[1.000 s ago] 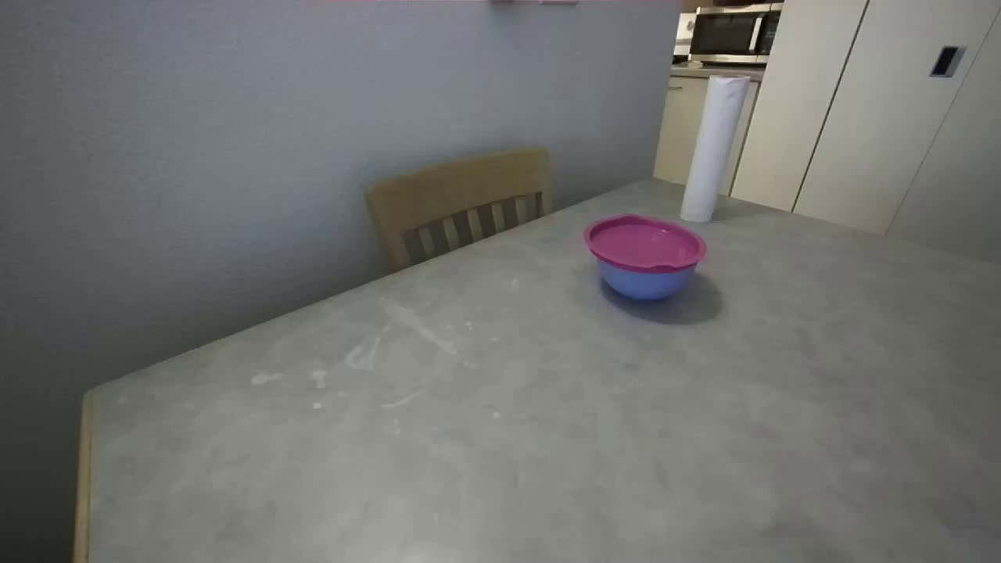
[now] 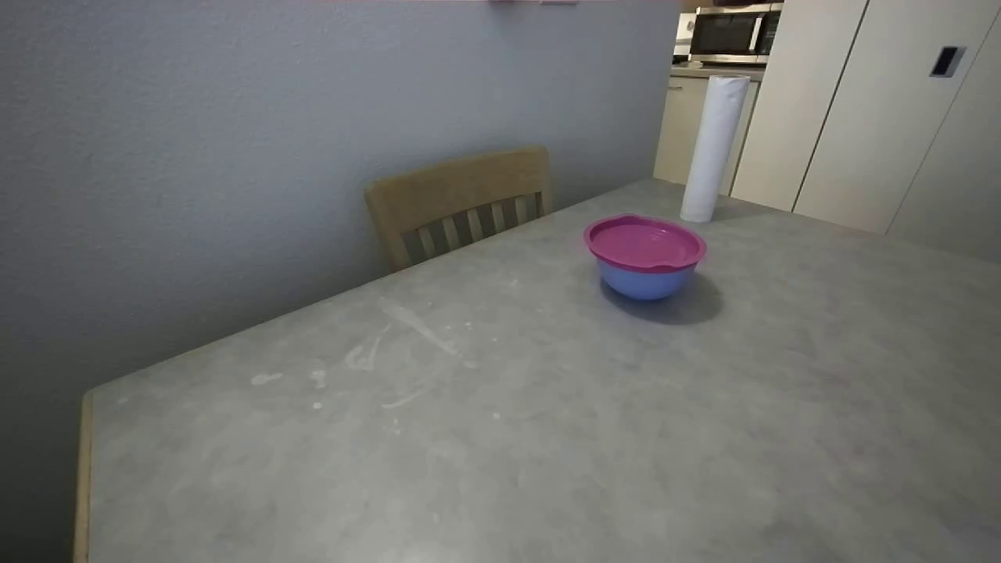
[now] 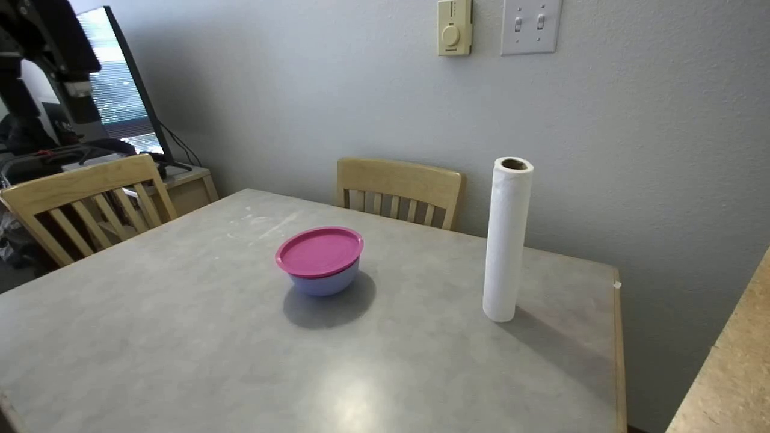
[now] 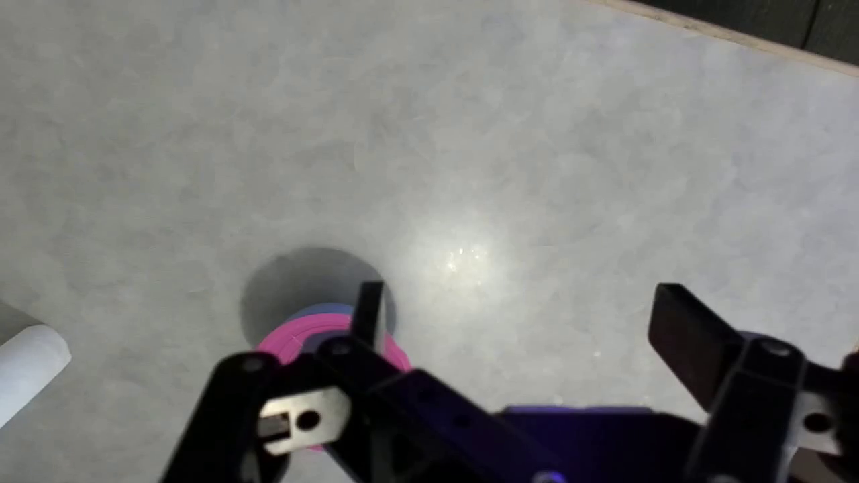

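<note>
A blue bowl [image 2: 645, 285] topped by a pink lid [image 2: 645, 243] stands upright on the grey table [image 2: 450, 450]. In exterior view 2 the pink lid [image 3: 320, 252] covers the bowl [image 3: 325, 281], slightly left of centre. My gripper is open, its fingers wide apart with tabletop and the edge of the pink lid showing between them. From the wrist view, the left finger hides part of the pink lid [image 4: 299, 333]. Dark gripper parts [image 3: 54, 68] hang at the upper left of exterior view 2, well above the table and apart from the bowl.
An upright white paper roll [image 3: 507, 238] stands right of the bowl, near the table's end. Wooden chairs [image 3: 400, 184] [image 3: 90, 202] are at the table's edges. Much of the tabletop is bare, and a wall runs behind it.
</note>
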